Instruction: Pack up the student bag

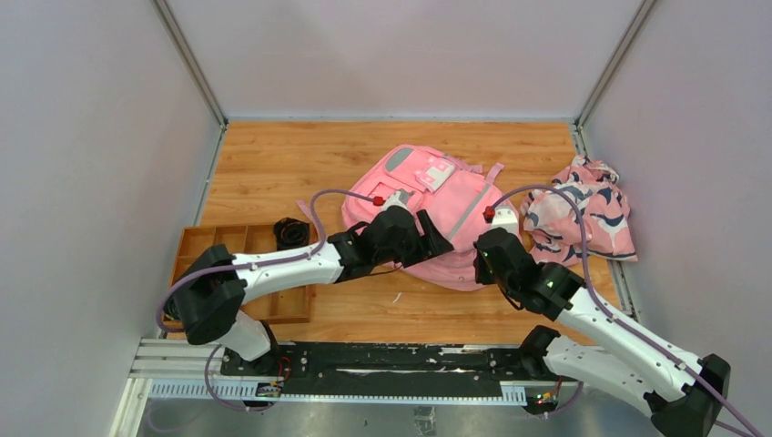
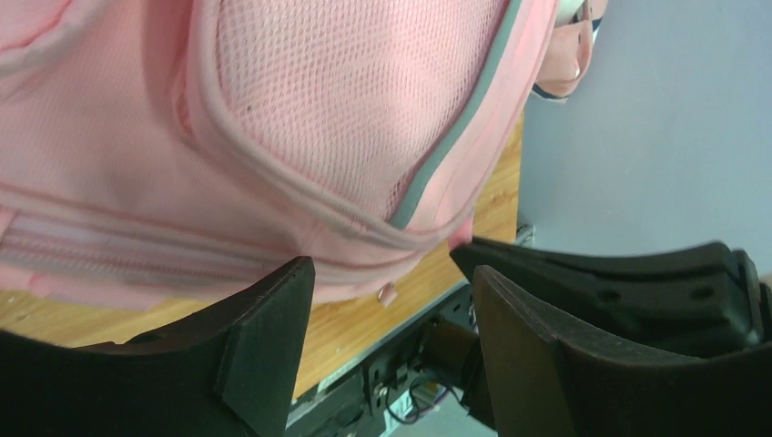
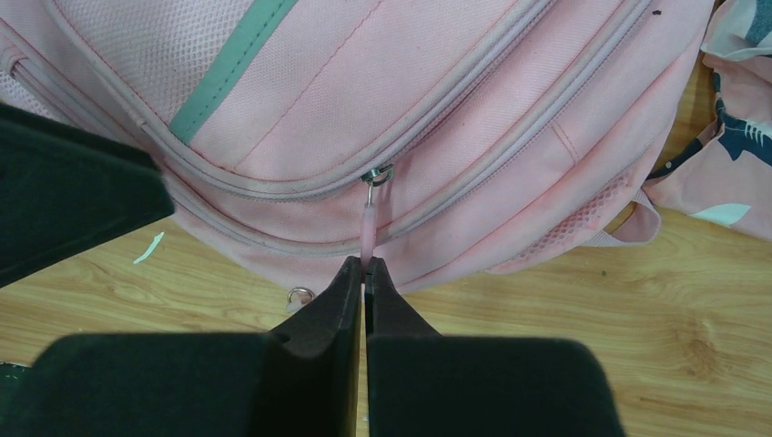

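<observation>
A pink backpack (image 1: pixel 460 196) with a grey-green stripe lies flat on the wooden table. In the right wrist view, my right gripper is shut on the thin pink zipper pull (image 3: pixel 369 228), whose metal slider (image 3: pixel 377 173) sits on the curved pocket zipper. My left gripper hangs open above the bag's near side, nothing between its fingers. Just right of it in the left wrist view are the right gripper's dark fingers (image 2: pixel 601 282). One dark left finger (image 3: pixel 73 196) shows at the left of the right wrist view.
A patterned pink cloth bag (image 1: pixel 583 214) lies crumpled by the right wall. At the left, a wooden compartment tray (image 1: pixel 289 308) holds a coil of black cable (image 1: pixel 291 234) and is partly covered by my left arm. Bare table (image 1: pixel 291 164) shows behind the backpack.
</observation>
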